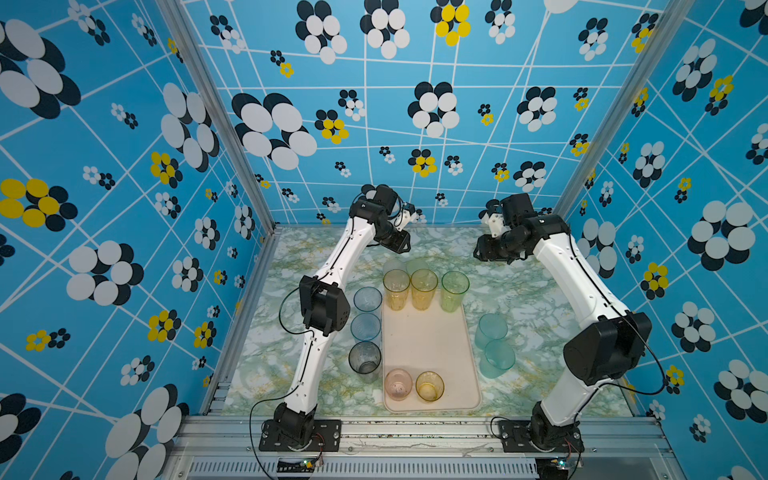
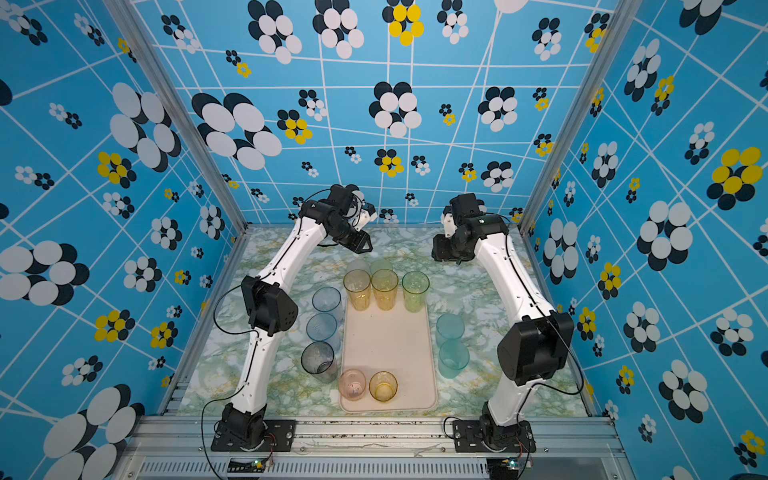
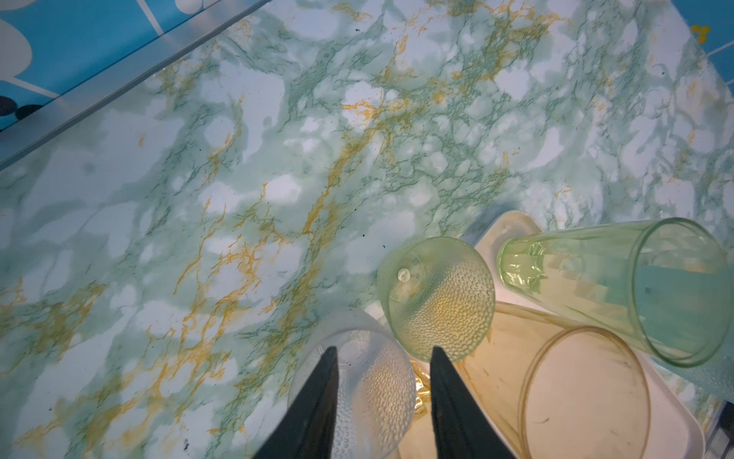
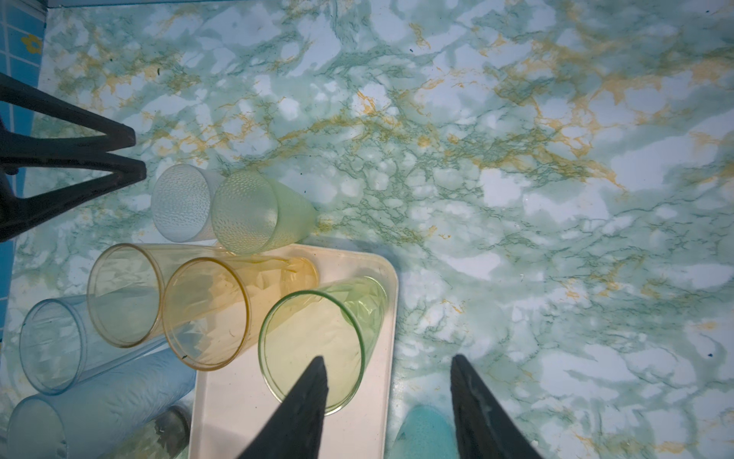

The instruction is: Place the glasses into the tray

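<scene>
The pale pink tray lies mid-table. Standing in it are two amber glasses and a green glass at the far end, with a pink glass and a short yellow glass at the near end. Behind its far edge stand a clear glass and a pale green glass, both outside. My left gripper is open above these two, nothing held. Open too is my right gripper, over the table right of the tray, empty.
Left of the tray stand two blue glasses and a smoky grey glass. Two teal glasses stand to its right. The tray's middle is bare, and the table's far right is clear.
</scene>
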